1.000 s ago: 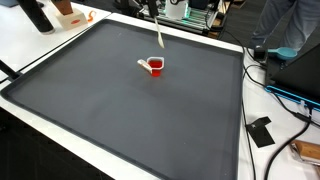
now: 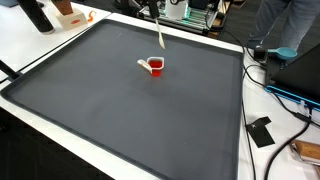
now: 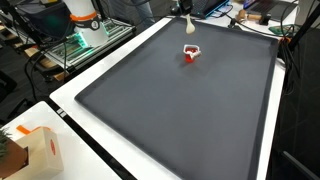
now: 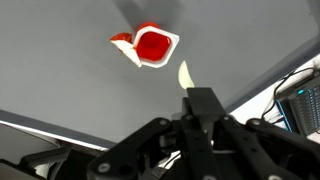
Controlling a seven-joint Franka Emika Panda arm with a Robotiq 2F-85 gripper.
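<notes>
A small red cup with a white angular rim [image 4: 153, 46] sits on the dark grey mat; exterior view 1 has the same cup [image 2: 156, 66] in the mat's far half. A short pale and orange piece [image 4: 127, 48] lies against its side. My gripper is shut on a pale, thin utensil [image 4: 185, 75], whose tip points toward the cup but stays apart from it in the wrist view. Exterior view 2 places the utensil [image 3: 190, 24] beyond the cup [image 3: 190, 55]. The utensil's held end is hidden among the dark fingers.
Most of the mat [image 2: 130, 110] is bare. Cables and dark equipment [image 2: 295, 75] line the right side in exterior view 1. A wooden box and containers [image 2: 70, 16] stand at the far left, off the mat.
</notes>
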